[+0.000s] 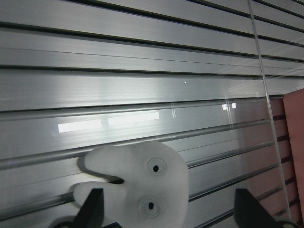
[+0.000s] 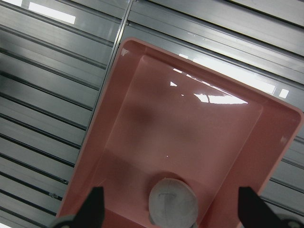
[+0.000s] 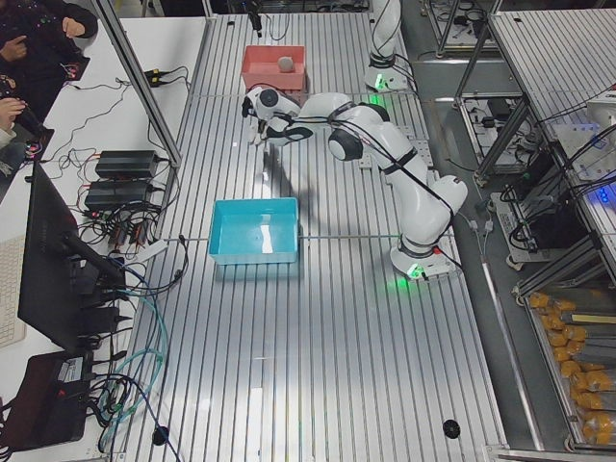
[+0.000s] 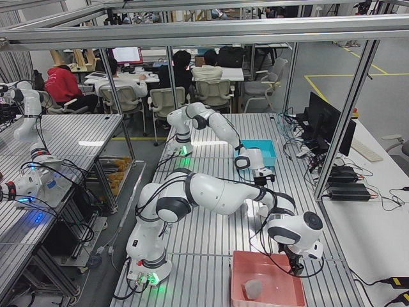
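Note:
My left gripper stands open in the left wrist view over a white plush-like piece [image 1: 167, 185] with two ringed dark spots, lying on the slatted table below its fingers. In the right wrist view my right gripper is open above the red bin [image 2: 185, 109], which holds a pale round object [image 2: 173, 204] near one corner. The camera left view shows the cyan bin [image 3: 254, 231], empty, nearer the camera than my left gripper.
A monitor [image 3: 48, 260], cables and black power units [image 3: 120, 178] line the white side desk. The near part of the slatted table [image 3: 327, 356] is clear. A metal post [image 3: 140, 82] stands at the table's edge.

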